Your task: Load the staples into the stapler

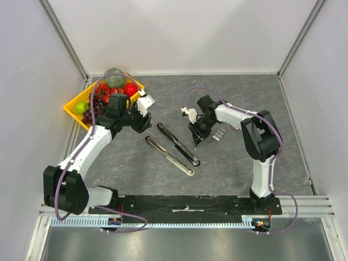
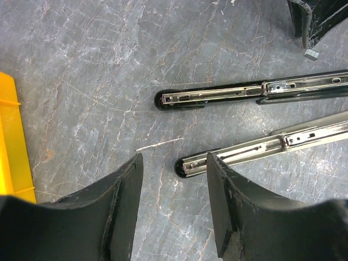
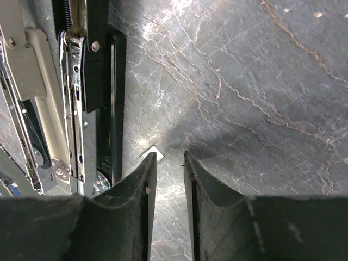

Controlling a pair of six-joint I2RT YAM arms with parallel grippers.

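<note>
Two staplers lie opened out on the grey table: a black one (image 1: 178, 144) and a beige one (image 1: 169, 156), their metal channels facing up. My left gripper is open over the beige stapler's black-tipped end, with nothing between its fingers. My right gripper stands right of the black stapler, its fingers part open and no object visible in the gap. A small pale piece (image 3: 154, 154), which looks like a staple strip, shows at its left fingertip; whether they touch, I cannot tell. Staple blocks (image 1: 219, 134) lie beside the right arm.
A yellow basket (image 1: 69, 109) of fruit stands at the back left, close to my left arm. Small pale scraps (image 2: 215, 2) are scattered on the table. Free surface lies at the front right and back middle.
</note>
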